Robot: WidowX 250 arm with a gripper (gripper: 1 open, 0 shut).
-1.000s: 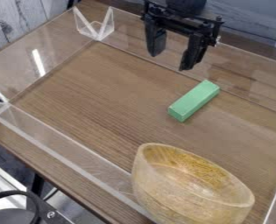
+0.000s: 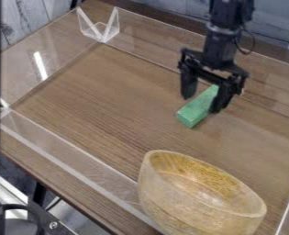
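My gripper (image 2: 214, 81) hangs open over a green bar (image 2: 198, 112) lying on the wooden surface at right of centre. The fingers sit around or just above the bar's upper end; whether they touch it I cannot tell.
A large beige oval bowl (image 2: 202, 195) stands at the bottom right. A clear bent plastic piece (image 2: 97, 23) is at the top left. The middle and left of the wooden floor (image 2: 85, 92) are clear, edged by pale walls.
My gripper has come down and toward the viewer, from the back of the surface to the green bar. The bar and bowl look unmoved.
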